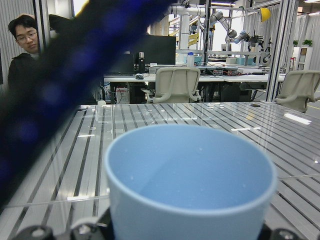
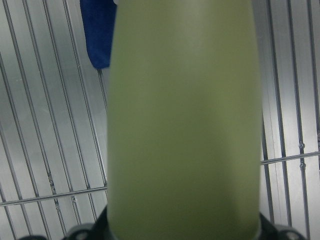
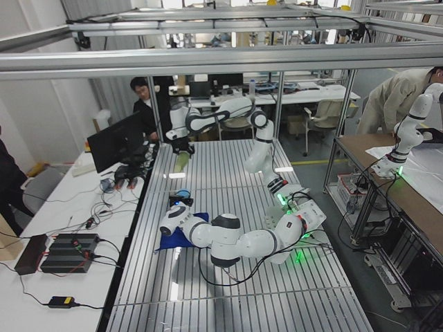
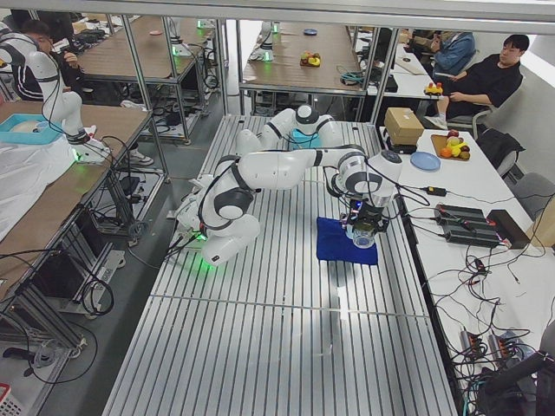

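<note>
A light blue cup (image 1: 190,175) fills the lower left wrist view, held upright in my left gripper (image 3: 178,200), which is low over a dark blue cloth (image 4: 345,250) on the slatted table. A tall yellow-green container (image 2: 182,120) fills the middle of the right wrist view, with my right gripper (image 3: 183,148) shut on it. In the camera left view it hangs tilted below that gripper, on the far part of the table beyond the cup. Its opening is not visible.
The slatted metal table (image 3: 173,304) is otherwise mostly clear. A white side table (image 3: 62,207) with monitor, cables and black boxes runs along the left. Two aluminium frame posts stand at the far end. People stand beyond the table.
</note>
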